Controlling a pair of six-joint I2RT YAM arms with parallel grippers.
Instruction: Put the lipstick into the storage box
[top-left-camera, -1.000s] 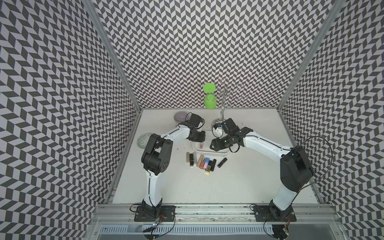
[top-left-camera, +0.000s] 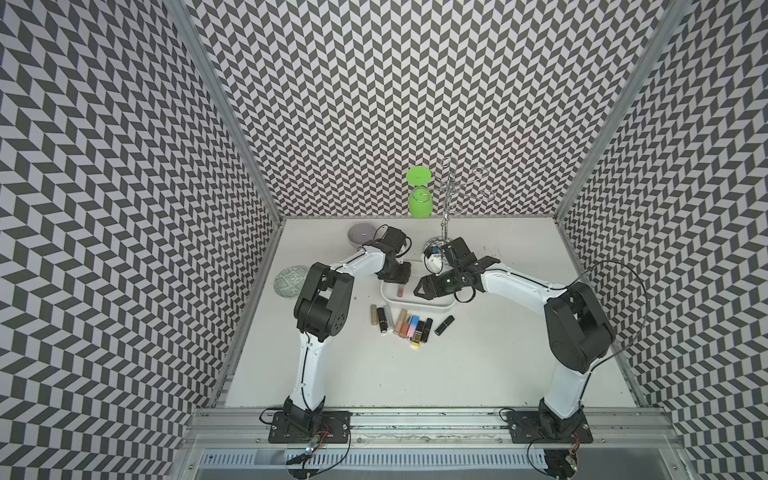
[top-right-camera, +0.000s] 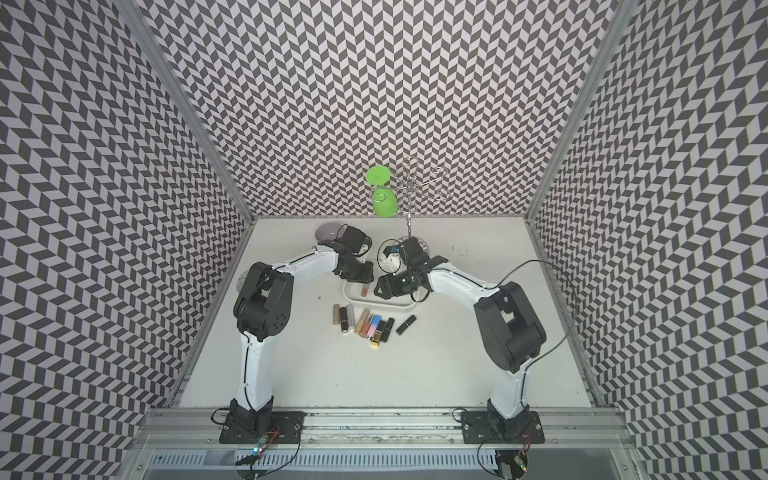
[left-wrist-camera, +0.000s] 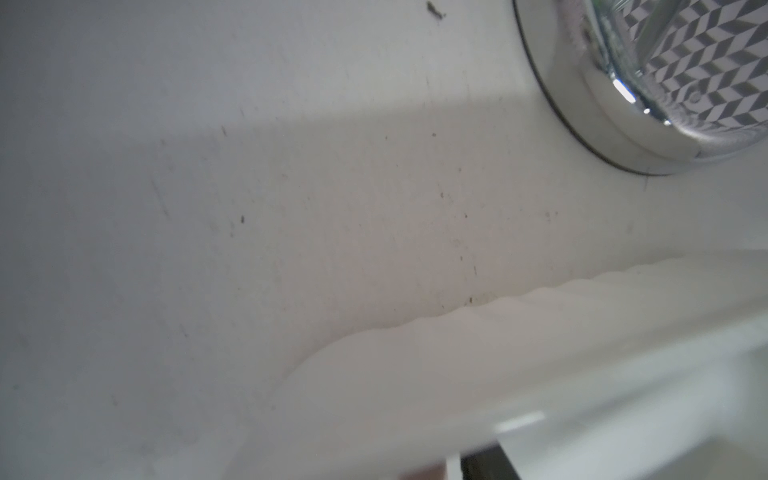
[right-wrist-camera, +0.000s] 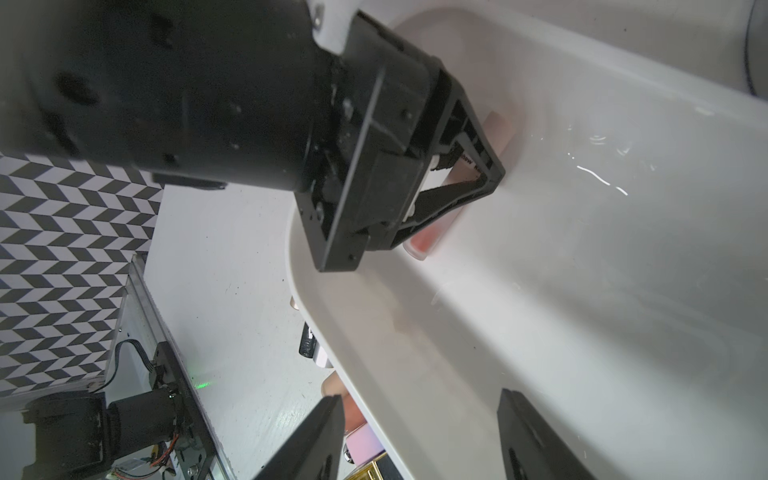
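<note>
The white storage box (top-left-camera: 432, 305) stands mid-table. A pink lip tube (right-wrist-camera: 432, 238) lies tilted inside its left end in the right wrist view, partly hidden by my left gripper. In the left wrist view the box rim (left-wrist-camera: 560, 376) hides most of the tube and one finger. A sliver of the tube shows at the bottom edge, and a narrow light gap separates it from the visible finger (left-wrist-camera: 489, 464). My left gripper appears slightly open around it. My right gripper is open over the box, its fingers apart and holding nothing.
Several lipsticks and tubes (top-left-camera: 413, 326) lie in front of the box, with a black one (top-left-camera: 445, 325) off to the right. Behind stands a chrome rack (left-wrist-camera: 608, 104). A purple bowl (top-left-camera: 361, 233) and green patterned disc (top-left-camera: 289, 281) sit left. The front table is otherwise clear.
The box has shifted slightly left. Over the last second the right arm has moved slightly left.
</note>
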